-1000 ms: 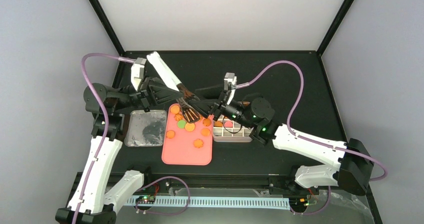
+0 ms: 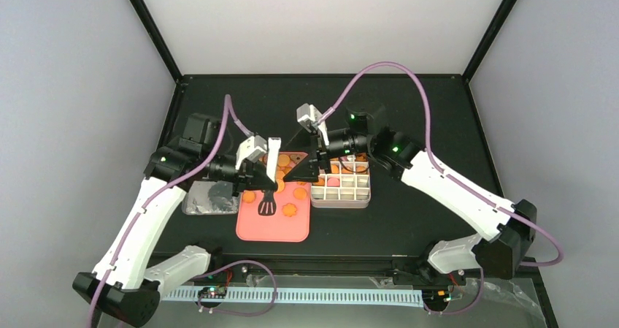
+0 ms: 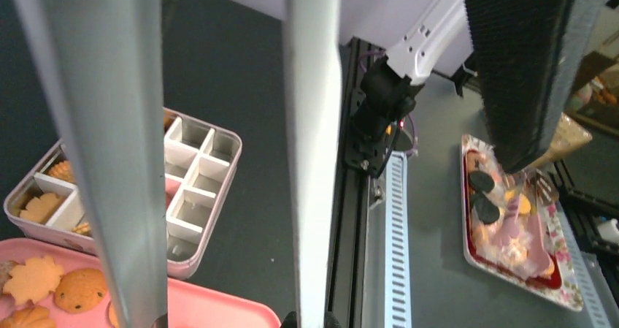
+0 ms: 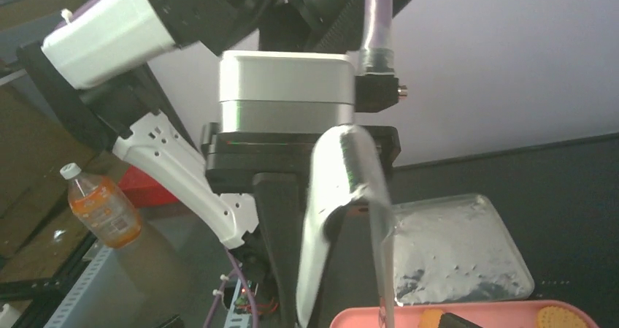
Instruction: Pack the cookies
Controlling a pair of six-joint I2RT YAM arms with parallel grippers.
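White-handled tongs (image 2: 273,156) with dark slotted ends stand over the pink tray (image 2: 274,229), their handles filling much of the left wrist view. My left gripper (image 2: 271,177) is shut on the tongs from the left side. Just to the right, my right gripper (image 2: 293,158) is open with nothing visible between its fingers, apart from the tongs. Several cookies, one of them flower-shaped (image 2: 290,210), lie on the tray. Beside it is the divided box (image 2: 341,204), with cookies in some back and left compartments and several empty ones in front. The arms hide part of tray and box.
A shallow silvery metal tray (image 2: 191,204) with nothing in it sits left of the pink tray. Black table (image 2: 409,226) is free to the right and in front. Off the table, the left wrist view shows a patterned tray (image 3: 467,218) of wrapped sweets.
The left arm has swung right and forward; the tongs have turned from slanted to nearly straight. The right gripper, formerly at the tongs, is now just off to their right. A green cookie is now hidden.
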